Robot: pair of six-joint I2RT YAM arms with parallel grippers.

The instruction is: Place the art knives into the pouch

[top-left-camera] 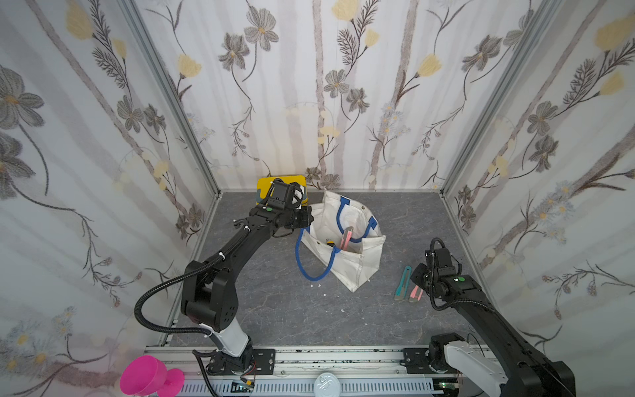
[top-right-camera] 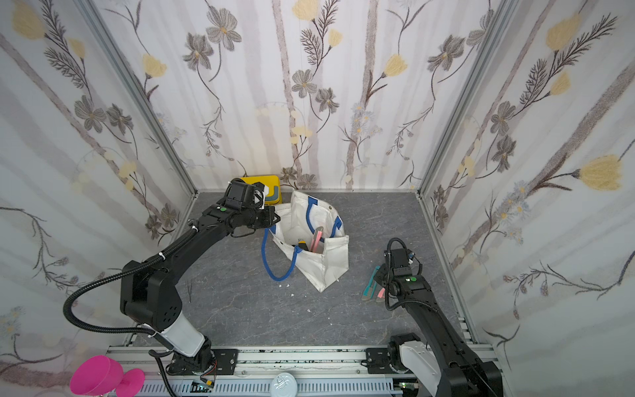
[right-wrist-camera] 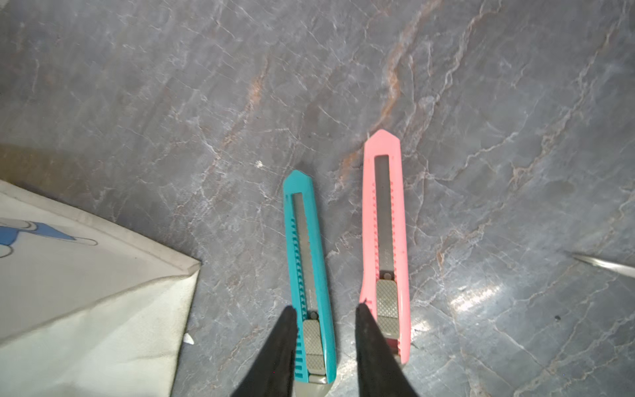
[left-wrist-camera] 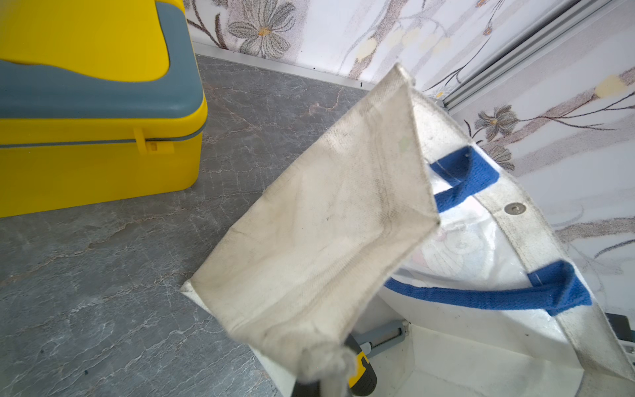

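Note:
The white pouch point(top-left-camera: 360, 264) with blue handles stands open-mouthed mid-table. At its left rim, my left gripper point(top-left-camera: 309, 217) is shut on the pinched cloth, which bunches at the bottom of the left wrist view. Inside the pouch show a pink art knife point(top-left-camera: 346, 238) and a yellow-black tool point(left-wrist-camera: 360, 377). On the table to the right lie a teal art knife point(right-wrist-camera: 304, 264) and a second pink art knife point(right-wrist-camera: 385, 225), side by side. My right gripper is partly open above them; the teal knife's slider end appears between its fingers, with no grip visible.
A yellow box point(left-wrist-camera: 92, 158) with a grey-trimmed lid stands at the back left. One thin metal tip point(right-wrist-camera: 605, 264) lies right of the pink knife. Bare table point(top-left-camera: 317, 324) stretches in front of the pouch, with small white scraps.

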